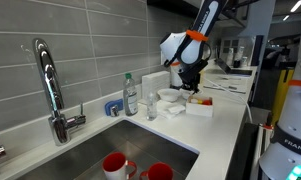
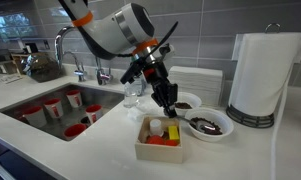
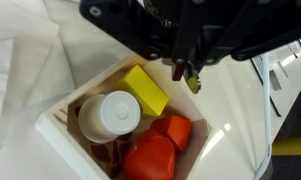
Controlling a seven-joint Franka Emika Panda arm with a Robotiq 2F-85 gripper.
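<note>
An open-topped box (image 3: 85, 150) holds a small white cup (image 3: 120, 112), a yellow block (image 3: 143, 92), a red block (image 3: 173, 130) and a rounded red piece (image 3: 150, 158). The same box (image 2: 158, 153) stands on the counter in exterior view 2, below my gripper (image 2: 173, 112). At the top of the wrist view, my gripper is shut, close to the box's edge near the yellow block. A small yellowish patch shows at its tips; whether that is a separate thing is unclear.
A white bowl (image 2: 218, 118) with dark bits sits beside the box, and a paper towel roll (image 2: 261, 75) stands behind it. Several white mugs with red insides are in the sink (image 1: 85, 158). A bottle (image 1: 130, 94) stands at the wall. The front counter (image 2: 100, 155) is clear.
</note>
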